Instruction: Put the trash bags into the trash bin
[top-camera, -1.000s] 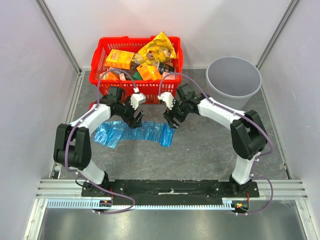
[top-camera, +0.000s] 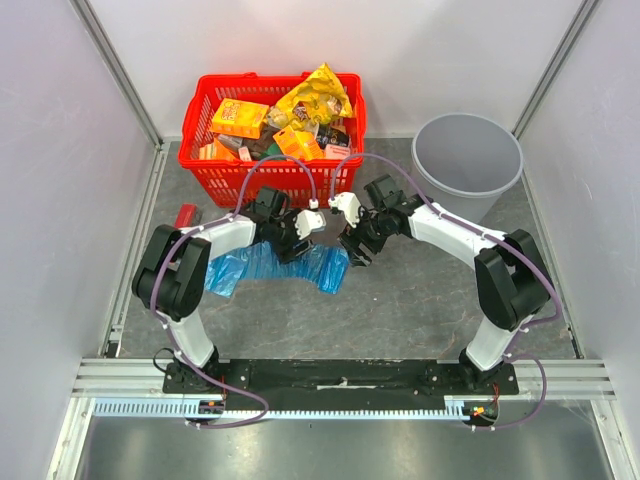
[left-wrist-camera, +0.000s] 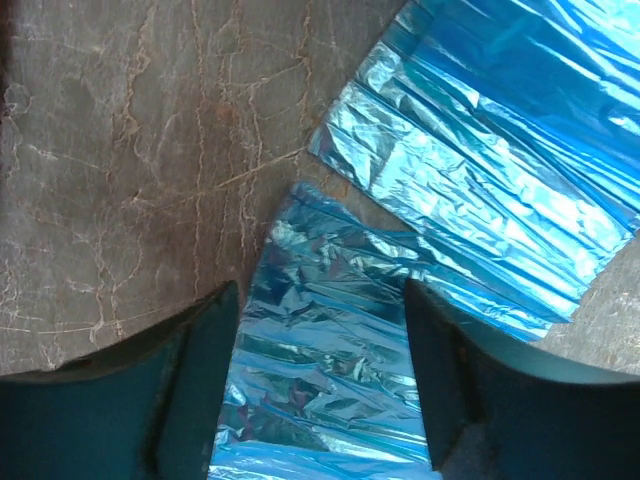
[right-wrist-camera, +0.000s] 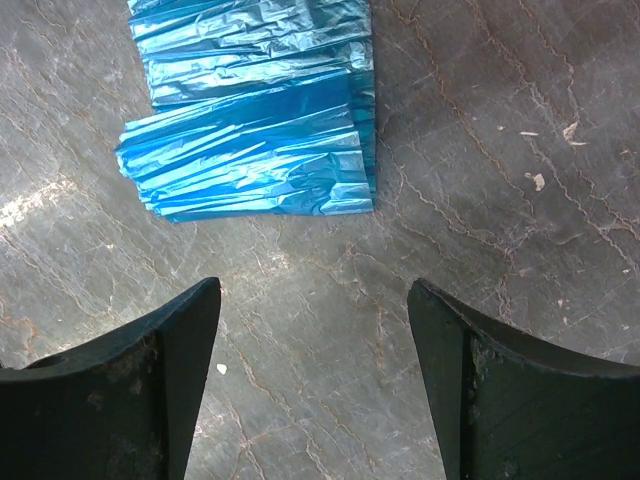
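Thin blue plastic trash bags lie flat and crinkled in a row on the grey floor, partly covered by my left arm in the top view. Over their middle hovers my left gripper, open. In the left wrist view its fingers stand apart, with a crinkled blue bag showing between and beneath them. Just off the row's right end is my right gripper, open and empty; bare floor shows between its fingers. The grey trash bin stands at the back right.
A red basket full of packaged goods stands at the back, close behind both grippers. A small red object lies in front of its left corner. Front centre and right floor is clear. White walls close both sides.
My left gripper has moved right along the bags, close to the right one. The right gripper shifted slightly right. The bags look unmoved.
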